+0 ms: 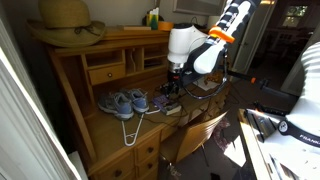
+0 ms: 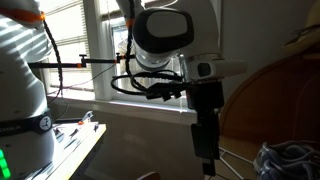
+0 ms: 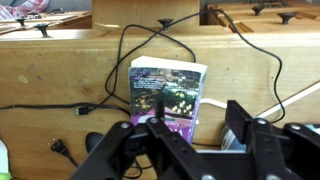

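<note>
A dark stack of cards or a booklet [image 3: 165,95] with a printed picture and a pink-purple lower part lies on the wooden desk. My gripper is over its lower end, with a clear gap between the black fingers. Nothing is seen held between them. In exterior view 1 the gripper [image 1: 170,92] is low over the desk, small and hard to make out. The second exterior view shows the gripper [image 2: 207,155] side-on, pointing down, so its gap is hidden there.
Black cables [image 3: 120,60] loop around the booklet. A pair of grey-blue shoes [image 1: 122,103] and a white hanger [image 1: 130,132] lie on the desk [image 1: 105,140], left of the arm in exterior view 1. A straw hat [image 1: 68,22] sits on the upper shelf.
</note>
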